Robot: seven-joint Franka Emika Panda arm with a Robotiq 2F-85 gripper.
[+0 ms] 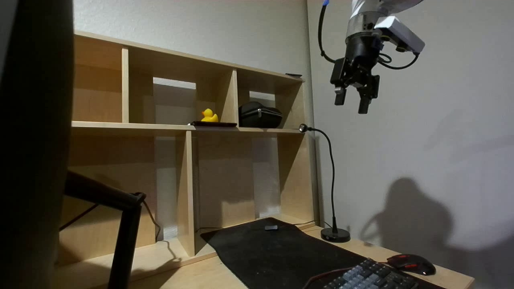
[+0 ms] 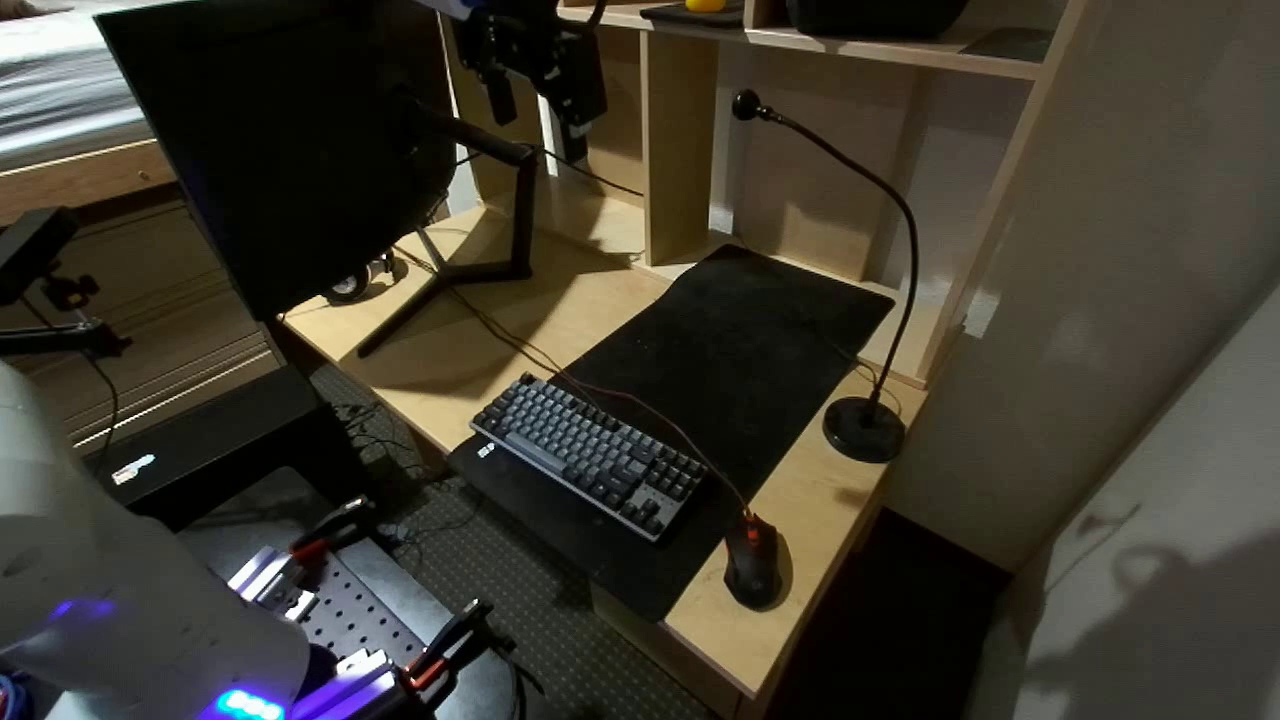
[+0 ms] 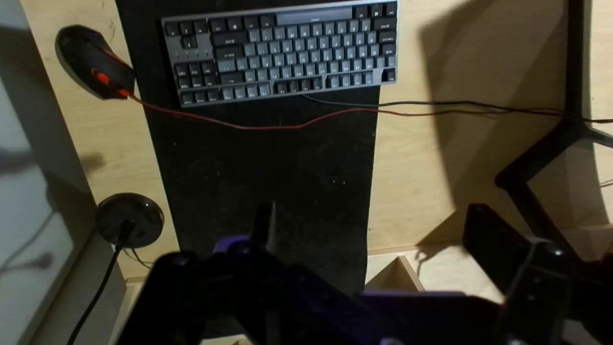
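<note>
High in exterior view 1, my gripper [image 1: 352, 103] hangs in the air above the desk, tilted slightly, with a clear gap between its fingers. The wrist view shows the same gripper open, its fingers wide apart over the desk and nothing held. At the top of exterior view 2 the gripper [image 2: 535, 122] appears dark against the shelf. A yellow rubber duck [image 1: 209, 116] sits on a thin black item [image 1: 214, 123] on the middle shelf. A small grey object [image 1: 271, 227] lies at the far end of the black mat [image 1: 270, 248]; my gripper hides that area in the wrist view.
A gooseneck lamp [image 2: 863, 428] rises at the desk's right edge. The keyboard [image 2: 588, 454] and mouse [image 2: 752, 562] occupy the near end. A monitor [image 2: 288, 132] stands to the left. A black case [image 1: 260, 115] fills part of the shelf's right compartment. Much of the mat is bare.
</note>
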